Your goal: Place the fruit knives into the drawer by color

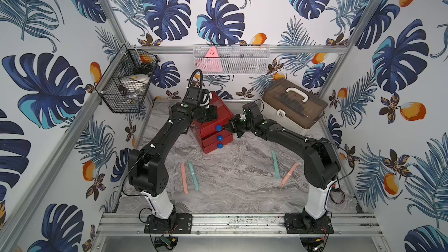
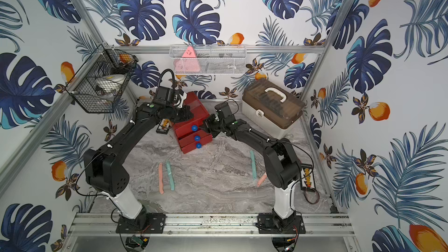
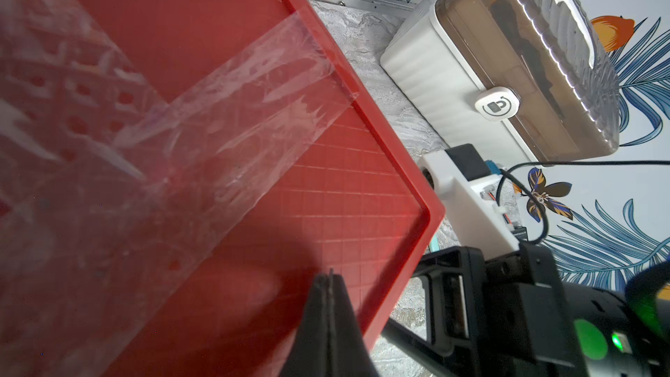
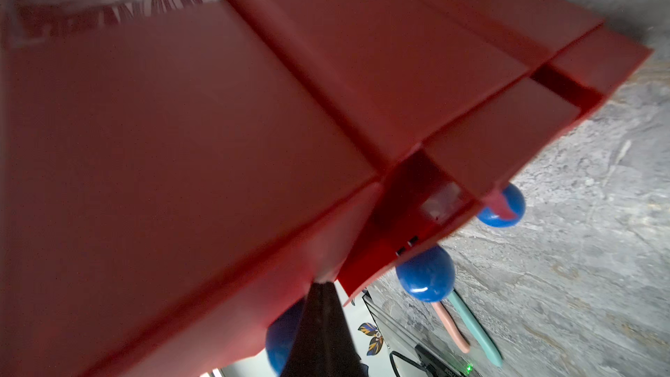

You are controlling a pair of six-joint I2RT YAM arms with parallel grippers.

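A red drawer unit [image 1: 216, 103] with blue ball knobs stands at the back centre. Its top drawer is pushed in, and my right gripper is shut at its front, beside the top knob. My left gripper is shut over the unit's red top, nothing visible between its fingers. A pink knife [image 1: 183, 177] and a teal knife [image 1: 193, 176] lie at front left; another teal knife [image 1: 275, 164] and pink knife [image 1: 289, 173] lie at front right.
A tool box [image 1: 294, 102] stands at back right. Wire baskets [image 1: 130, 84] hang at left and on the back wall. The front middle of the table is clear.
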